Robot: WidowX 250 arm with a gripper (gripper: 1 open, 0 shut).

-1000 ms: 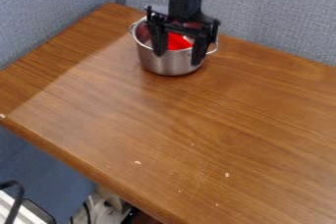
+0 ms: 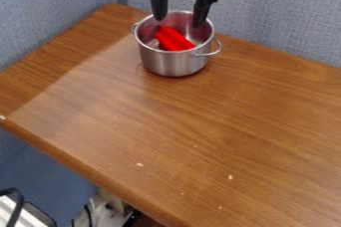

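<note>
A steel pot (image 2: 173, 61) with two loop handles stands near the back of the wooden table. Inside it lies a red object (image 2: 174, 40), tilted against the pot's interior. The black gripper (image 2: 180, 14) hangs over the pot's back rim, its two fingers spread apart with nothing seen between them, above the red object.
The table (image 2: 200, 141) is bare to the front and right of the pot. Grey padded walls (image 2: 280, 22) border the back and left. The table's edge runs along the lower left, with white and black hardware below it.
The gripper has risen and moved back from low over the pot's front, uncovering the red object, which stays in the pot.
</note>
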